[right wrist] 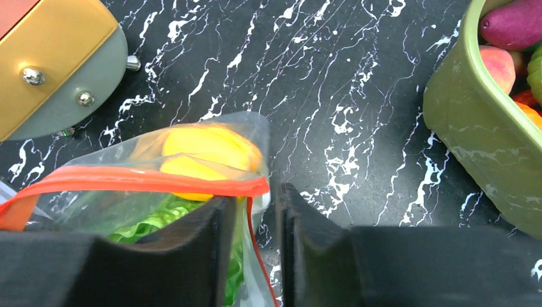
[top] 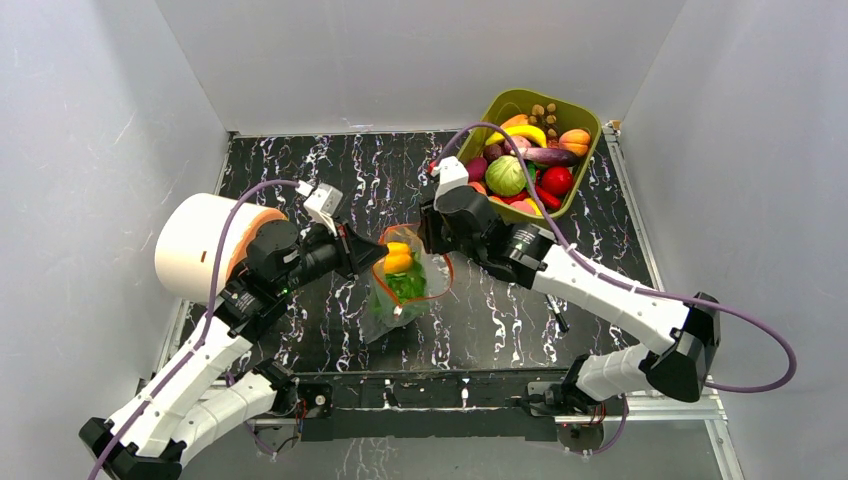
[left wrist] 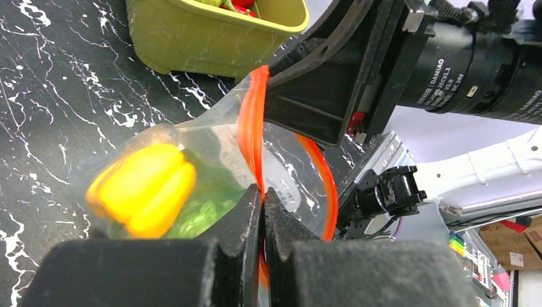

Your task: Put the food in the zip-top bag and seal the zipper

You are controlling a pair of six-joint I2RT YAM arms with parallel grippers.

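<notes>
The clear zip top bag, with its orange zipper rim, holds a yellow pepper and green leaves. My left gripper is shut on the rim, the orange strip running down between its fingers. On the other side of the bag mouth, my right gripper stands part open, with a rim corner in the gap between its blurred fingers. In the top view, the left gripper and the right gripper flank the bag's upper end. The mouth gapes.
A green basket full of toy fruit and vegetables stands at the back right. Beside my left arm is a large pale roll. Between bag and basket the dark marbled table is bare.
</notes>
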